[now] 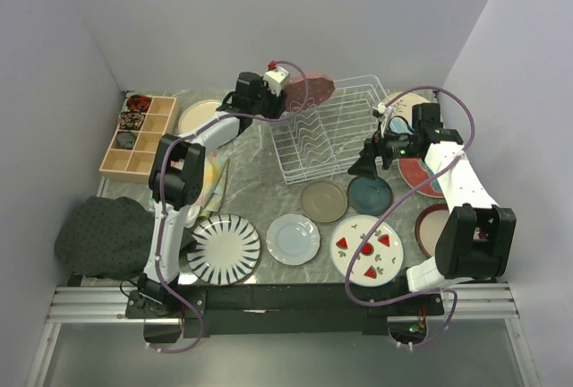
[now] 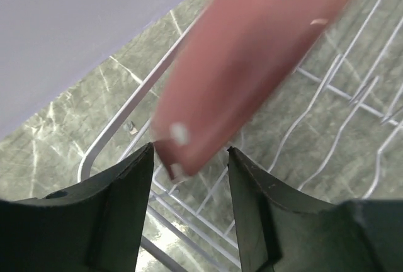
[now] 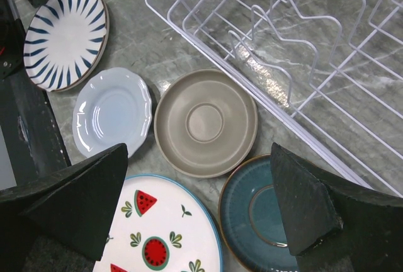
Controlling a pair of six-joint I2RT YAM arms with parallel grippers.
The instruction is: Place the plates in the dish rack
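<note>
A pink plate (image 1: pixel 315 90) stands on edge at the back left of the white wire dish rack (image 1: pixel 333 168). My left gripper is open, its fingers either side of the plate's lower corner in the left wrist view; whether they touch it I cannot tell. Open and empty, my right gripper (image 1: pixel 369 159) hangs by the rack's front right, above the teal plate (image 3: pixel 257 218). In front of the rack lie a taupe plate (image 3: pixel 205 123), a pale blue plate (image 3: pixel 112 111), a watermelon plate (image 3: pixel 165 225) and a blue-striped plate (image 3: pixel 66 38).
More plates lie at the right, among them a red one (image 1: pixel 414 176) and a brown-rimmed one (image 1: pixel 431 228), partly under the right arm. A wooden compartment box (image 1: pixel 161 127) and a cream plate (image 1: pixel 197 116) sit at back left. Most rack slots are empty.
</note>
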